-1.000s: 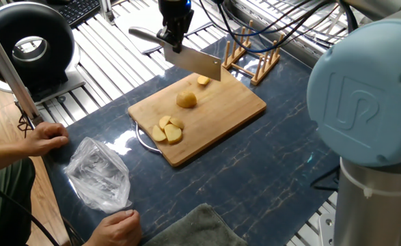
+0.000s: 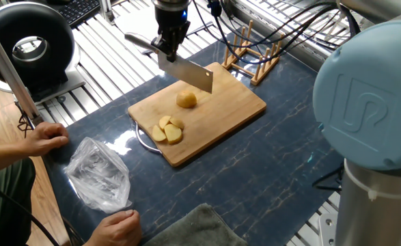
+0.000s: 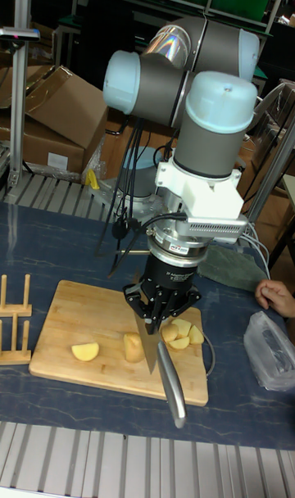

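Observation:
My gripper (image 2: 168, 55) is shut on a cleaver, which hangs above the far part of a wooden cutting board (image 2: 231, 113). In exterior view 1 the cleaver's blade (image 2: 186, 72) points right and its handle (image 2: 140, 42) left. A potato piece (image 2: 186, 100) sits mid-board, in front of the blade and apart from it in that view. Several cut pieces (image 2: 169, 130) lie clustered near the board's left edge. A single slice (image 3: 85, 351), visible in exterior view 3, is hidden behind the blade in the other view. There, the cleaver's handle (image 3: 173, 388) extends toward the camera.
A wooden rack (image 2: 253, 56) stands beyond the board's far right corner. A person's hands (image 2: 48, 137) rest at the table's left and front edges, near a clear plastic bag (image 2: 99, 175). A grey cloth (image 2: 199, 227) lies in front. The table right of the board is bare.
The cleaver and my gripper have moved slightly left and toward the potato piece in exterior view 1. The blade now covers the far slice that showed before. The potato pieces have stayed put.

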